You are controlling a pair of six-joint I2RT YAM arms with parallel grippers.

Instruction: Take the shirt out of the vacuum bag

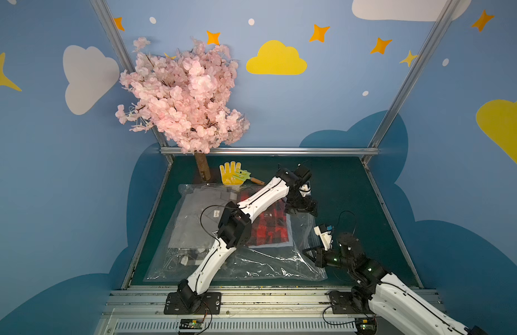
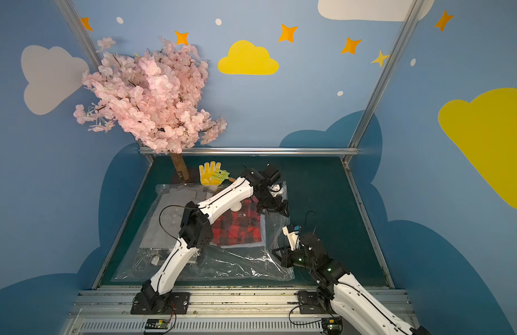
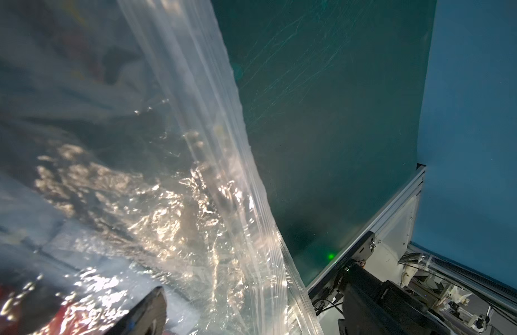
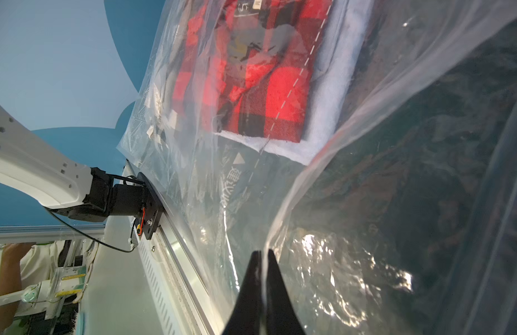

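Note:
The clear vacuum bag (image 1: 247, 272) lies flat on the table, its zip edge (image 3: 213, 150) toward the right. Inside it, the folded red and black checked shirt (image 4: 258, 83) sits on a pale layer, with a grey garment (image 1: 188, 217) to its left. Above the bag's right edge my left gripper is open, its fingers (image 3: 146, 312) apart over the film. My right gripper is shut at the bag's lower right, a raised fold of clear film running down between its fingertips. The left arm partly covers the garments in the top left view.
A pink blossom tree (image 1: 186, 95) stands at the back left, beside a yellow hand-shaped toy (image 1: 231, 173). Bare green table (image 1: 364, 206) lies right of the bag. The metal rail (image 1: 258, 293) borders the front.

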